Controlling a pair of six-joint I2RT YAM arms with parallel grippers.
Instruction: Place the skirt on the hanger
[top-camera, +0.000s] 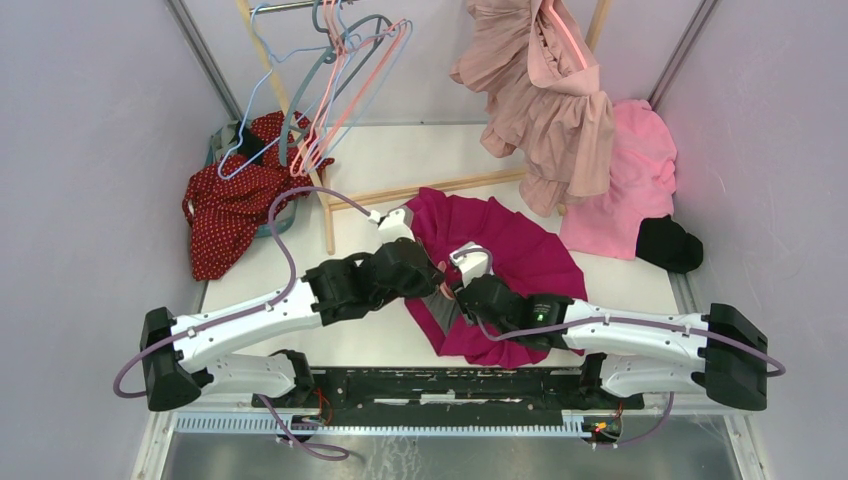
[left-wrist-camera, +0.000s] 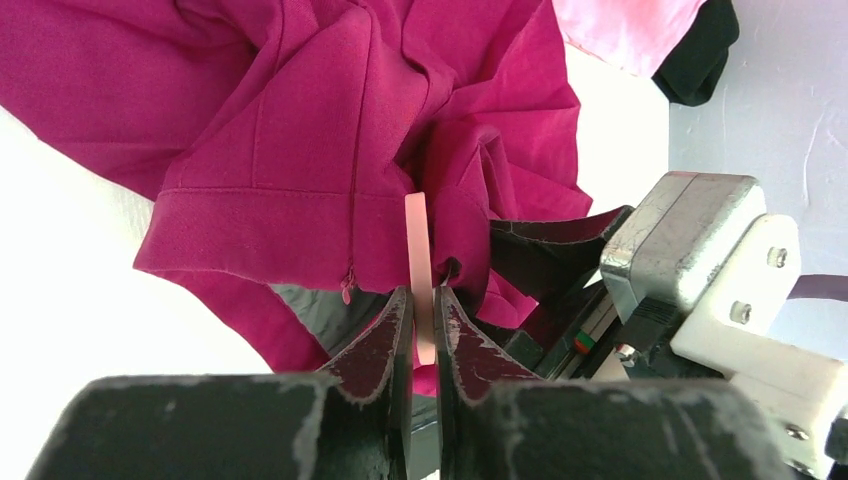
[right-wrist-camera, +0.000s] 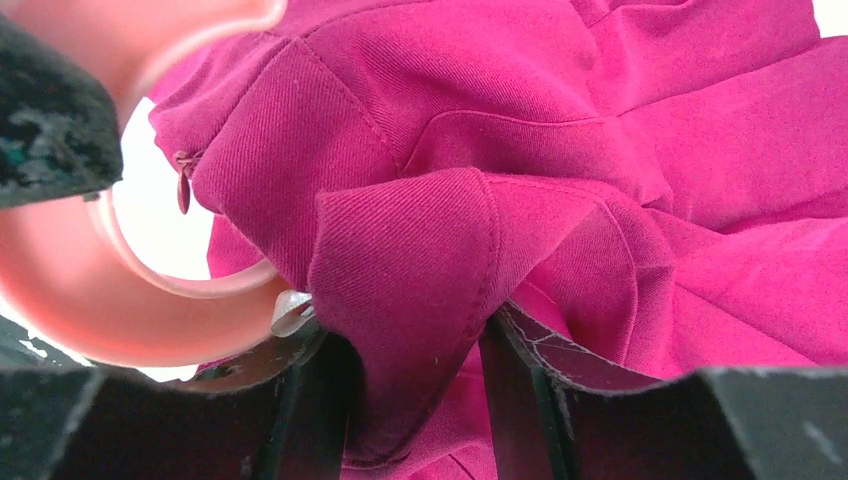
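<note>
The magenta skirt (top-camera: 520, 240) lies spread on the white floor, its waistband and zip (left-wrist-camera: 352, 200) showing in the left wrist view. My left gripper is shut on a pink hanger (left-wrist-camera: 419, 250), seen edge-on over the waistband. In the right wrist view, part of that hanger (right-wrist-camera: 150, 300) curves close at the left, and a small pale clip-like piece on it lies near one finger. My right gripper is open, with a fold of waistband (right-wrist-camera: 410, 250) between its fingers but not pinched. How far the hanger reaches into the skirt is hidden.
Several empty hangers (top-camera: 335, 100) hang on the rack at upper left, above a red dotted cloth (top-camera: 240, 210). A dusty-pink garment (top-camera: 560, 110) hangs at right. Pink (top-camera: 625, 180) and black (top-camera: 669, 245) cloths lie against the right side. Both wrists are very close together.
</note>
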